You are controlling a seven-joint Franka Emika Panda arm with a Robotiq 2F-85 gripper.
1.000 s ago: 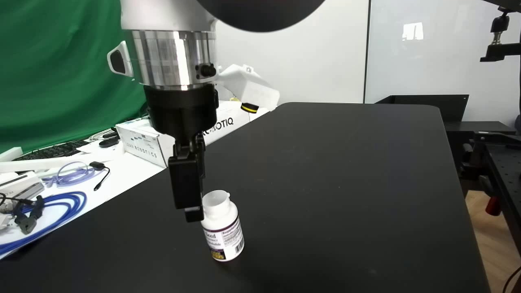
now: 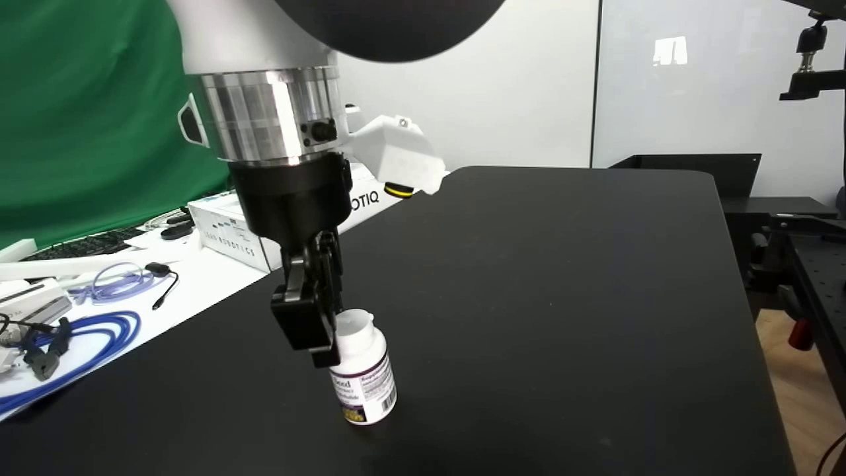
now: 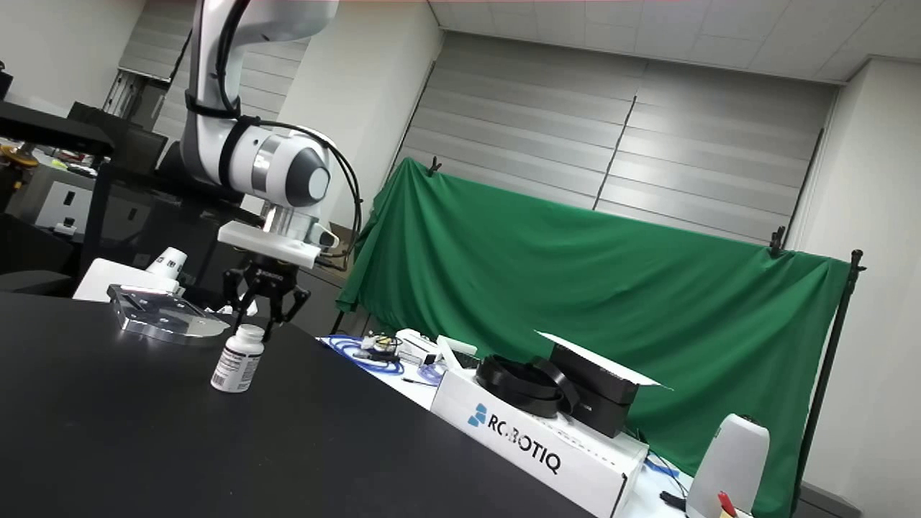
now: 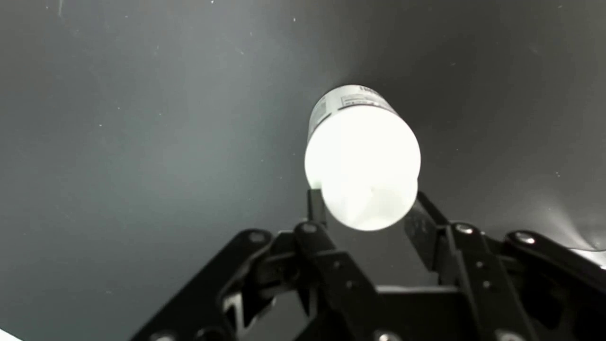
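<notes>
A white bottle (image 2: 365, 381) with a printed label leans toward my gripper on the black table, its white top uppermost. My gripper (image 2: 326, 357) is right at its upper part, with one dark finger partly in front of the bottle. From above, in the wrist view, the white top (image 4: 363, 165) reaches the gap between the two fingertips of my gripper. Those fingers stand apart, one on either side of the top's near edge; whether either touches cannot be told. The other exterior view shows the bottle (image 3: 237, 362) just below and in front of the spread gripper (image 3: 255, 324).
A clear and metallic plate-like object (image 3: 168, 315) lies near the table edge behind the bottle. White Robotiq boxes (image 3: 527, 449) and blue cables (image 2: 99, 333) occupy the white side surface. Most of the black table (image 2: 555, 317) is bare.
My gripper has come slightly lower and tilted, its fingertips shifting toward the bottle. The bottle stands in the same place.
</notes>
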